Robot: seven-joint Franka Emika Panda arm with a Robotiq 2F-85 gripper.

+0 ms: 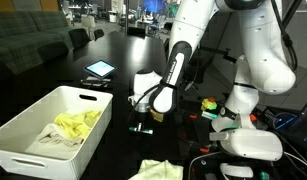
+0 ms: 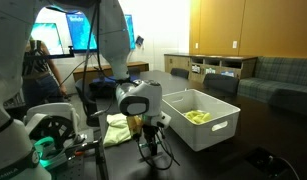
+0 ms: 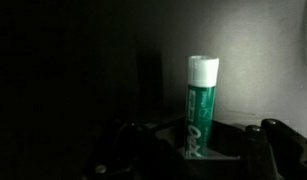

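A green marker-like stick with a white cap shows in the wrist view, its green body running down towards my fingers. My gripper is low over the dark table, right at this stick, and shut. Whether the stick lies just beneath the fingers or touches them, I cannot tell. In exterior view 1 the stick is a small green strip at table height. From the other side, my gripper also appears close to the tabletop.
A white box stands left of my gripper, with a yellow cloth and a whitish cloth inside. A pale cloth lies on the near side. Farther back are a tablet-like object and a dark cable. Bare table lies between.
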